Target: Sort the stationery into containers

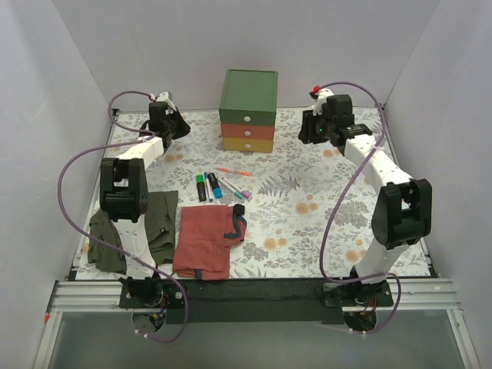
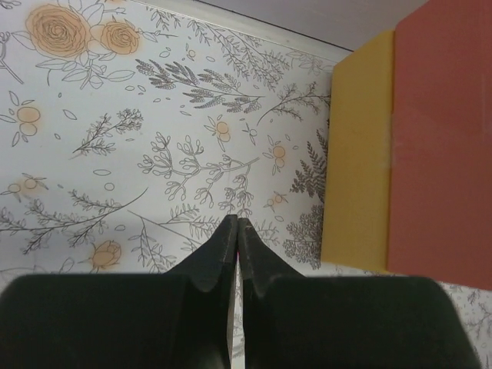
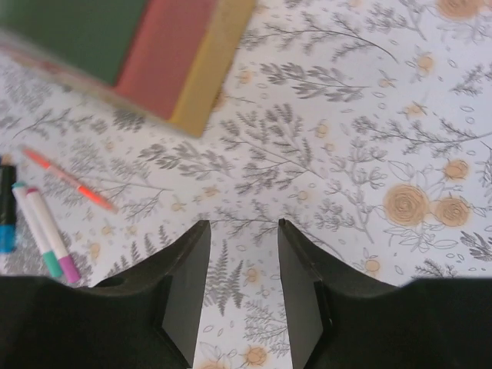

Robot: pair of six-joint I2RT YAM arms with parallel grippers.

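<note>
A drawer unit point(image 1: 248, 96) stands at the back centre, with a green drawer point(image 1: 247, 118), a red drawer point(image 1: 247, 131) and a yellow drawer point(image 1: 247, 145), all flush. Left of it, my left gripper is shut with nothing showing between its fingers. To the unit's right, my right gripper hangs open and empty above the patterned table. An orange pen point(image 1: 234, 171) lies before the unit. Nearer are a green-capped black marker point(image 1: 201, 188), a blue-and-black marker point(image 1: 215, 185) and several slim white markers point(image 1: 230, 187).
A red pouch point(image 1: 203, 240) with a dark trim lies at front centre, beside a folded grey-green cloth point(image 1: 161, 227) under the left arm. The right half of the patterned table point(image 1: 300, 238) is bare. Grey walls bound the back and sides.
</note>
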